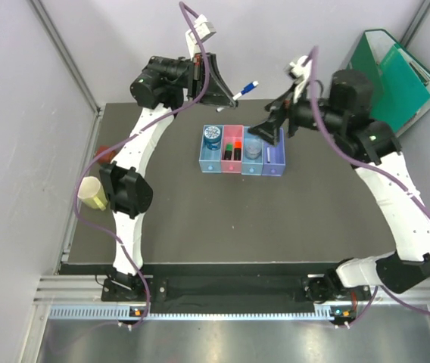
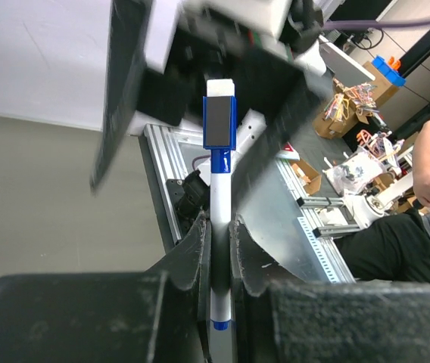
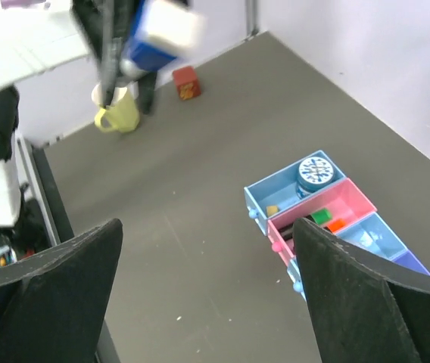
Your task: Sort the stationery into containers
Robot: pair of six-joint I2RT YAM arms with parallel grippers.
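Observation:
A blue-and-white marker (image 2: 220, 197) is held upright in the left wrist view by my left gripper (image 1: 230, 101), which is shut on it above the back of the containers. My right gripper (image 1: 269, 127) is open, blurred in the top view, just right of the marker and near the containers. The row of coloured containers (image 1: 231, 168) holds a round tin (image 1: 212, 136) in the left blue one, dark items with green and red tops (image 3: 321, 217) in the pink one, a clear round item (image 1: 252, 149) and, at the right, a thin white item (image 1: 268, 155).
A yellow mug (image 1: 91, 193) and a red block (image 3: 186, 83) stand at the left. Green folders (image 1: 400, 87) are at the back right. The table's front and middle (image 1: 230, 219) are clear.

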